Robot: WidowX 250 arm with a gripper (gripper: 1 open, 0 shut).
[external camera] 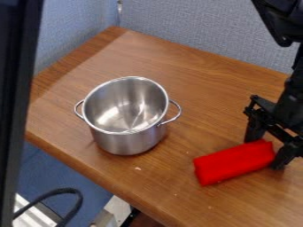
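Note:
At the right of the camera view, my black gripper (268,144) is shut on the right end of a red cylindrical object (232,163), which lies low near the tabletop. A steel pot (127,133) with two side handles stands to its upper left, apart from it, and looks empty.
The wooden table (178,71) has clear room behind and to the right of the pot. Its left edge drops to a blue floor with a black cable. A grey padded wall runs along the back, and a dark vertical shape borders the far left.

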